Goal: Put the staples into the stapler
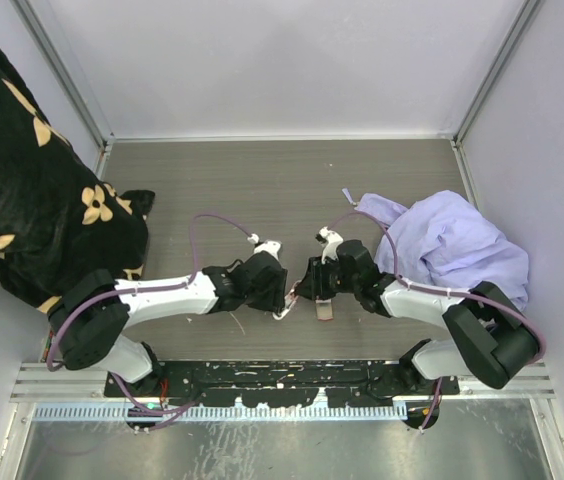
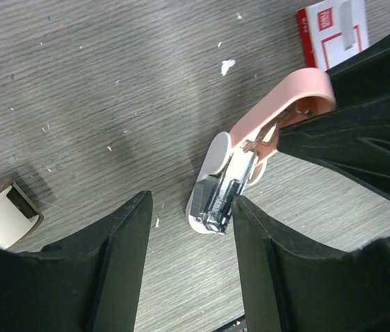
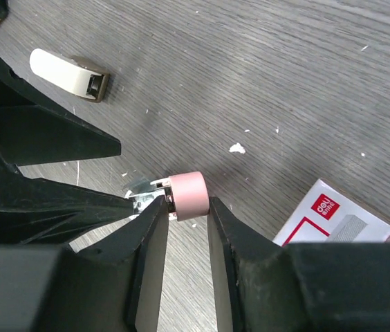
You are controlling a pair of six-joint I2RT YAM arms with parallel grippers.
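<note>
A small pink stapler [image 2: 257,117] lies opened up on the grey table, its metal channel [image 2: 231,183] exposed. My right gripper is shut on the stapler's pink end [image 3: 191,194], one finger along each side. Over the stapler's other end stands my left gripper, its fingers parted; the right-hand finger [image 2: 250,242] is close to the channel, and contact is unclear. From the right wrist view, the left fingers [image 3: 50,207] partly cover the channel. Whether staples sit in it cannot be made out. A white and red box [image 2: 337,31] lies beyond the pink end.
A white device with a dark end [image 3: 67,72] lies on the table apart from the stapler. Purple cloth [image 1: 462,245] is heaped at the right, and a dark flowered cloth [image 1: 42,160] hangs at the left. The table's rear area is bare.
</note>
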